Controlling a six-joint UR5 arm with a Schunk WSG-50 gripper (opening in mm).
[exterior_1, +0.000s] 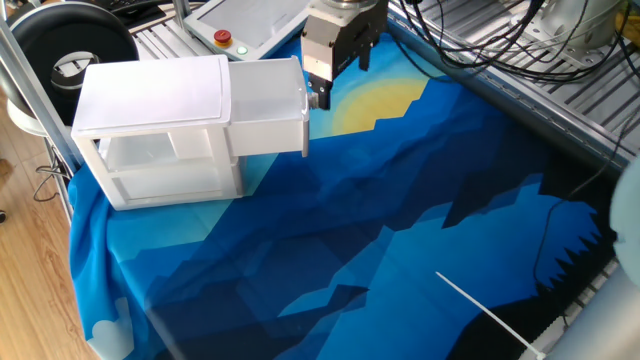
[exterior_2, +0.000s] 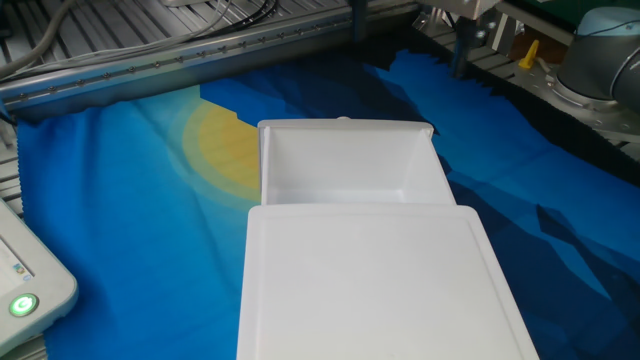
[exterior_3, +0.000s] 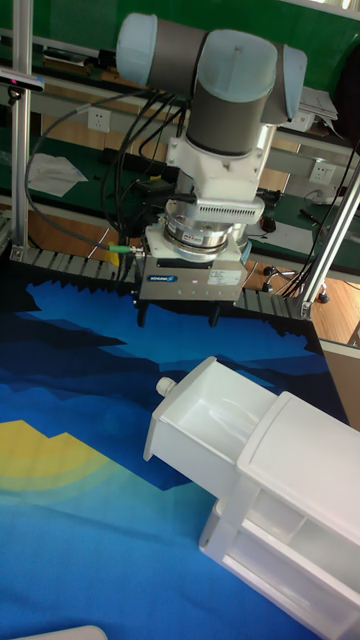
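A white plastic drawer cabinet (exterior_1: 150, 95) stands on the blue patterned cloth, its upper drawer (exterior_1: 268, 105) pulled out. Looking down in exterior view 2, the drawer (exterior_2: 345, 170) shows no contents. A small round knob (exterior_3: 165, 386) sticks out from the drawer's front. My gripper (exterior_1: 343, 82) is open, its two dark fingers wide apart and pointing down. One fingertip overlaps the knob in exterior view 1, whereas exterior view 3 has the gripper (exterior_3: 177, 316) clear of the knob, beyond it. Nothing shows between the fingers. Exterior view 2 does include the gripper's fingers, at its top edge.
A tablet-like panel with a red button (exterior_1: 222, 37) lies behind the cabinet. Cables (exterior_1: 500, 60) run along the metal frame at the back right. A thin white stick (exterior_1: 480, 308) lies toward the front right. The cloth's middle is free.
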